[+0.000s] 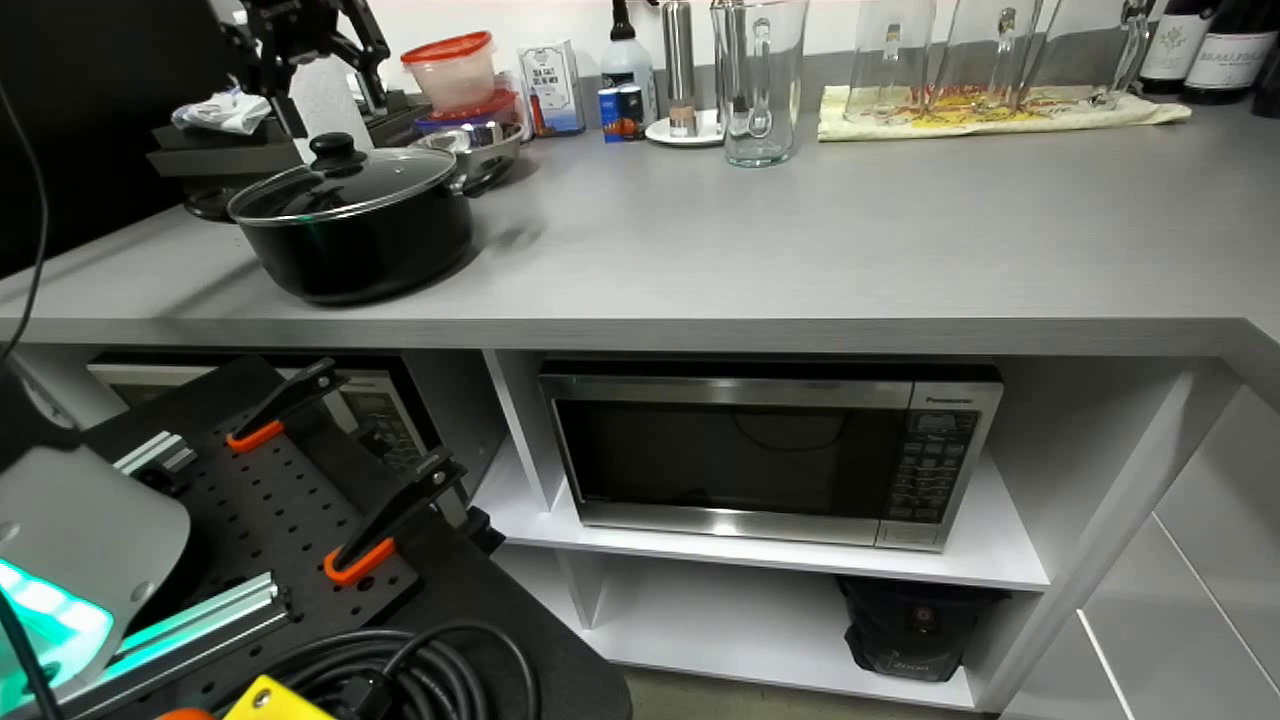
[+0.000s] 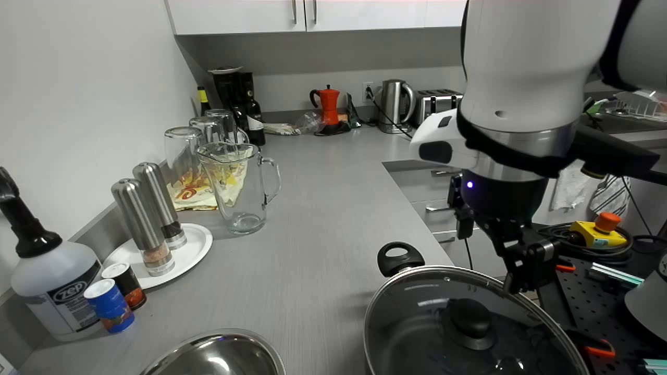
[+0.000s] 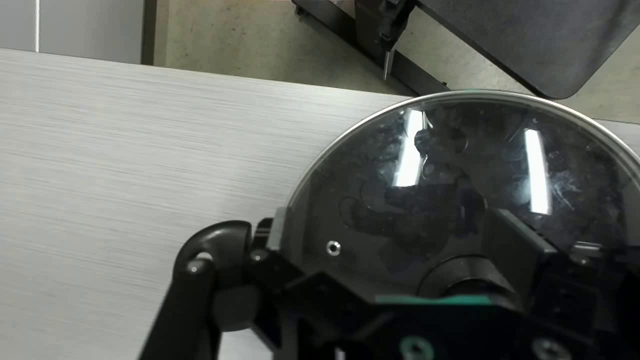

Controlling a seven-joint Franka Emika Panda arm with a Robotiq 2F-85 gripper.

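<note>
A black pot stands near the counter's front edge, covered by a glass lid with a metal rim. The lid's black knob rises from its middle. My gripper hangs above the pot, its two fingers spread apart with the white paper roll visible behind them. From the wrist, the open gripper spans part of the lid, with no object held. Beside the left finger appears a black side handle of the pot. The knob is largely hidden by the gripper in that view.
Behind the pot sit a steel bowl and a red-lidded tub. A glass pitcher and two steel grinders stand along the wall. The counter right of the pot is clear. A microwave sits below.
</note>
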